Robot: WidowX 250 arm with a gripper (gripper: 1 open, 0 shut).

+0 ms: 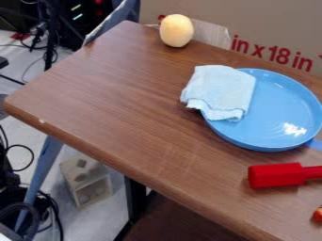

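Observation:
A light blue folded cloth [217, 92] lies over the left part of a blue plate [285, 120] on the right of the wooden table. A pale yellow egg-shaped object [176, 30] sits at the back of the table. A red cylindrical object with a narrower end [274, 175] lies at the front right, cut off by the frame edge. My gripper is not visible now.
A cardboard box [277, 28] stands behind the table. A small orange-red item is cut off at the lower right edge. Cables and a beige block lie on the floor at left. The table's left half is clear.

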